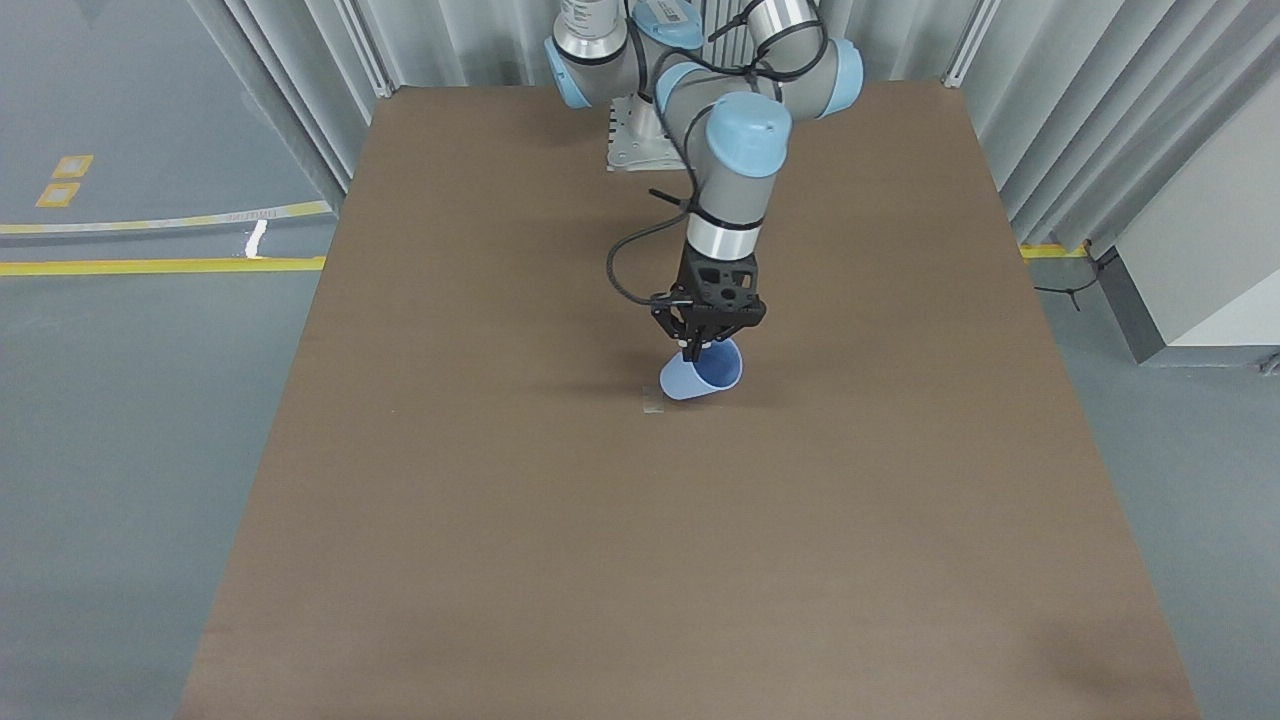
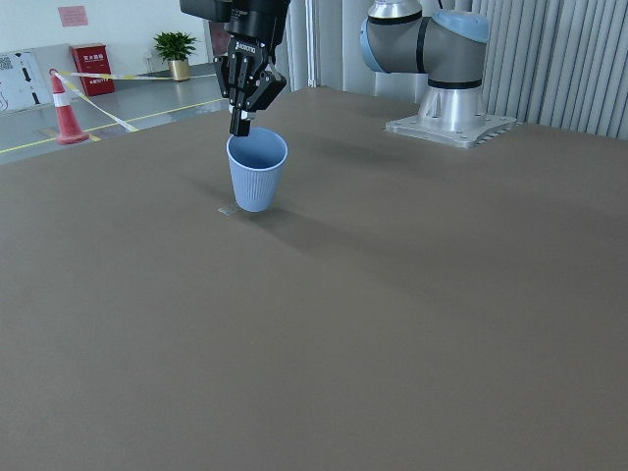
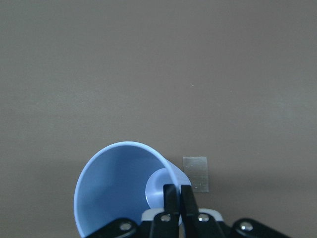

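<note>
A light blue ribbed cup is in my gripper, which is shut on its rim. The left view shows the cup roughly upright below the black gripper, just above or on the table; I cannot tell which. In the wrist view the black fingertips pinch the rim of the cup, whose inside and bottom show. A small clear tape patch lies on the table beside the cup.
The brown table is otherwise clear. My own arm's base stands at the back. Floor and curtains surround the table, and a cone stands on the floor beyond it.
</note>
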